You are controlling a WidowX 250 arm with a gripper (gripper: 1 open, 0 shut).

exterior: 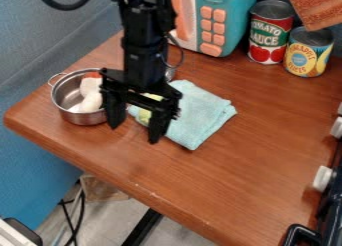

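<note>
My black gripper (135, 130) stands open over the table, its two fingers apart just left of a folded pale blue cloth (202, 116). A small yellow item behind the fingers is mostly hidden. A steel pot (75, 114) with a white object (90, 86) in it sits at the left, partly behind the gripper.
A teal toy microwave (233, 15), a tomato sauce can (269, 35) and a yellow can (307, 55) stand at the back, beside an orange cloth (315, 4). A black appliance (321, 210) lines the right edge. The front tabletop (201, 190) is clear.
</note>
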